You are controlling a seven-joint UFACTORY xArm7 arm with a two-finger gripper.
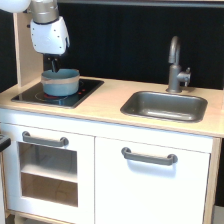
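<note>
A blue-grey pot (62, 85) stands on the black cooktop (93, 87) at the left of a toy kitchen counter. Directly above the pot's back rim is my gripper (53, 70), pointing down from a white arm (49, 36). Its dark fingers are small in the view and reach the rim area. Whether they are apart or closed, or touch the pot, cannot be made out. The inside of the pot is mostly hidden.
To the right, a metal sink (165, 104) with a tall grey faucet (176, 70) is set into the counter (112, 108). A cabinet door with a handle (150, 157) and an oven door (48, 165) are below. The counter between cooktop and sink is clear.
</note>
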